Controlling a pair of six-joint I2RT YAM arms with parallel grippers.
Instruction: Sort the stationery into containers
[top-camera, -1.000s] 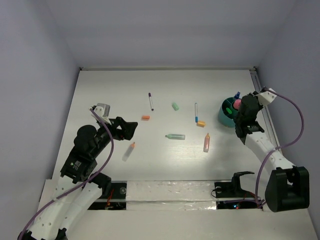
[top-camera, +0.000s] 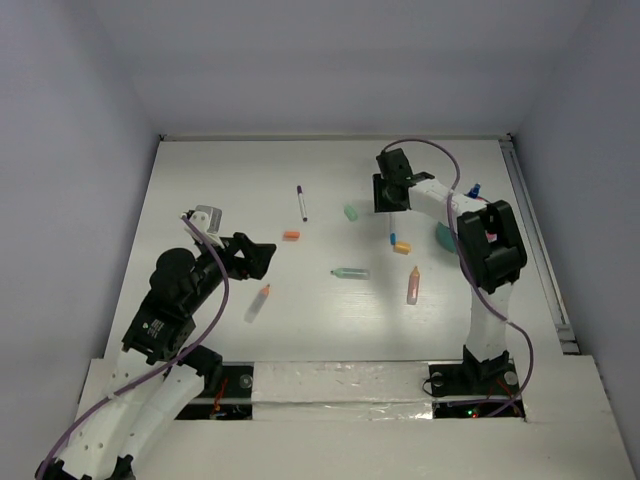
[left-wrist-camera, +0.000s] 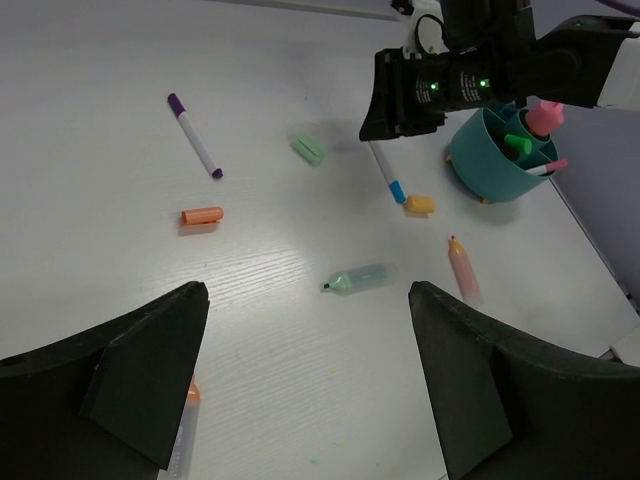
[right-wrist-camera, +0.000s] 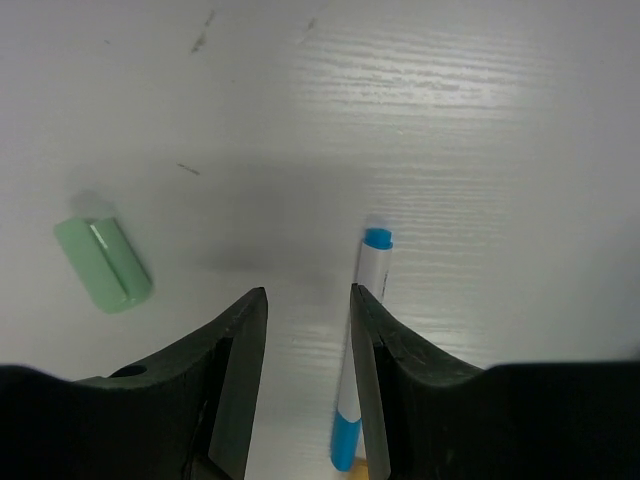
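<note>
My right gripper hangs open above a blue-capped white marker; a green piece lies to its left. My left gripper is open over the lower left, nothing visible between its fingers. The teal container, holding several items, stands at the right, partly hidden by the right arm in the top view. On the table also lie a purple-capped marker, an orange piece, a yellow piece, a green tube, a pink tube and an orange-tipped clear tube.
The white table is bordered by walls at left, back and right. Its back left and middle front are mostly clear. The right arm reaches across the right side of the table.
My right gripper has swung from over the container leftward and lowered above the blue-capped marker. The left arm has stayed put.
</note>
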